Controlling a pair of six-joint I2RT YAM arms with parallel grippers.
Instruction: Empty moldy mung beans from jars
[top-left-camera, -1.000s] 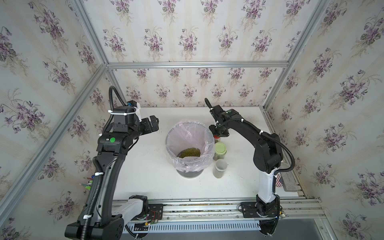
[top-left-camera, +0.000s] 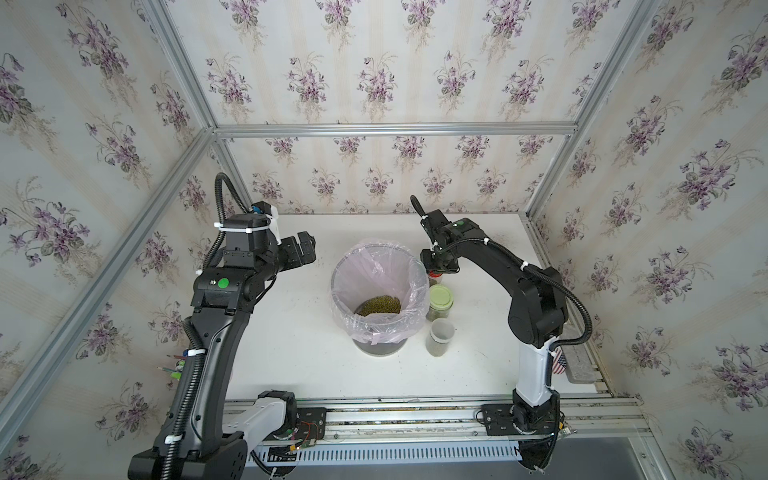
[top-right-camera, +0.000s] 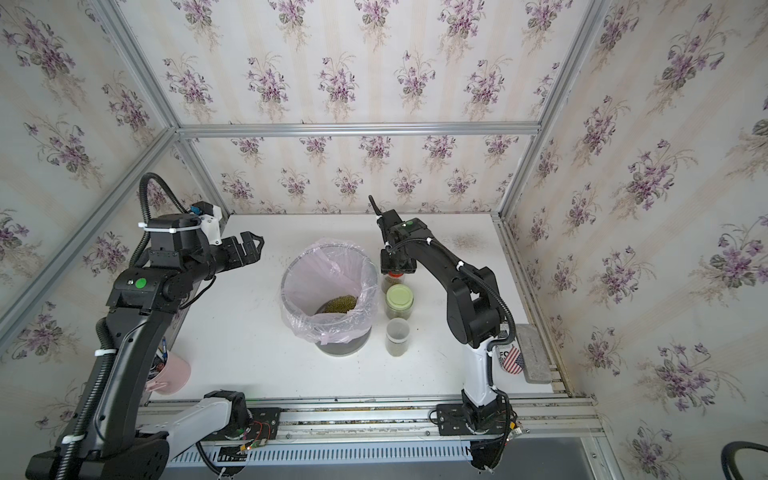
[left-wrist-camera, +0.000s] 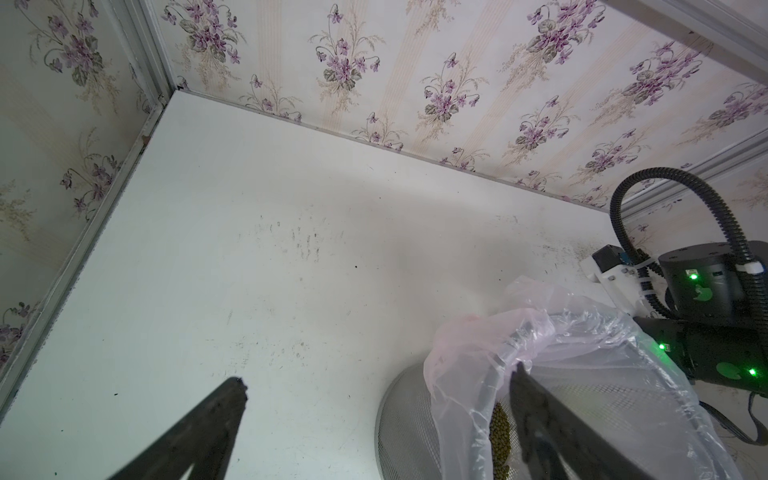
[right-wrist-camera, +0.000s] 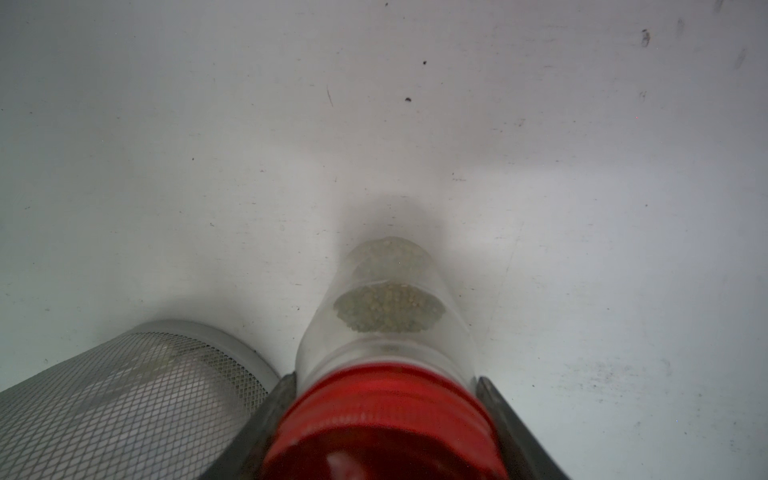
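A red-lidded jar (right-wrist-camera: 382, 408) with mung beans in its bottom stands right of the lined bin, my right gripper shut on it around the lid area; in both top views the arm mostly hides it. A green-lidded jar (top-left-camera: 441, 297) and an open, pale cup-like jar (top-left-camera: 440, 337) stand in front of it. The mesh bin (top-left-camera: 378, 264) holds a pink-tinted bag with a heap of mung beans (top-left-camera: 377, 306) inside. My left gripper (top-left-camera: 297, 249) hangs open and empty to the bin's left.
The white table is clear left of the bin and behind it. A pink pen holder (top-right-camera: 169, 376) stands at the front left, and a grey slab (top-right-camera: 534, 360) lies at the front right.
Both arms are nearly still; the right gripper has shifted very slightly at the red-lidded jar, and the left one very slightly too.
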